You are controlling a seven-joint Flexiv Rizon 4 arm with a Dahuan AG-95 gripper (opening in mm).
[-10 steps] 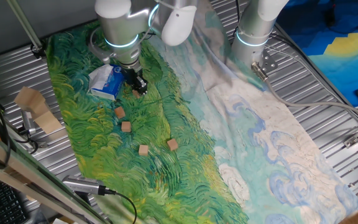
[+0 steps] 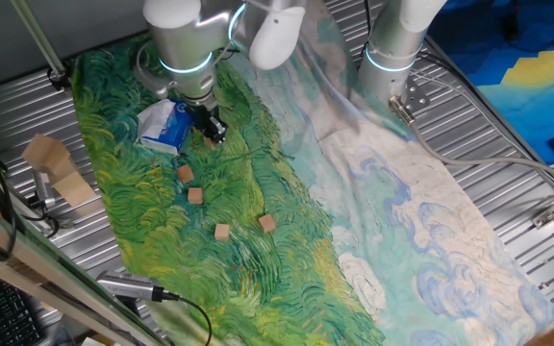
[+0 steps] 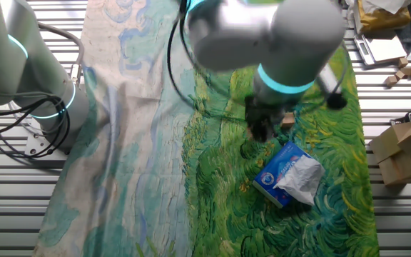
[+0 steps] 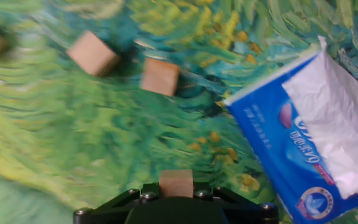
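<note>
At the bottom of the wrist view a small wooden block (image 4: 176, 182) sits between the fingertips of my gripper, which appears shut on it. The fingers (image 4: 149, 189) flank it closely on both sides. In exterior view 1 the dark gripper (image 2: 217, 134) hangs low over the green cloth, with a block (image 2: 210, 143) partly showing at its tips. Exterior view 2 shows the gripper (image 3: 260, 127) blurred beneath the arm. Whether the held block touches the cloth is hard to tell.
A blue tissue pack (image 2: 165, 127) lies right beside the gripper. Loose wooden blocks, including one block (image 2: 185, 174) close by and another block (image 2: 266, 223) farther forward, are spread over the cloth. Cardboard (image 2: 60, 168) stands off the cloth's edge. The pale cloth half (image 2: 392, 221) is clear.
The arm has shifted only slightly up and to the left in exterior view 1 since about a second ago. The loose blocks and tissue pack have stayed where they were.
</note>
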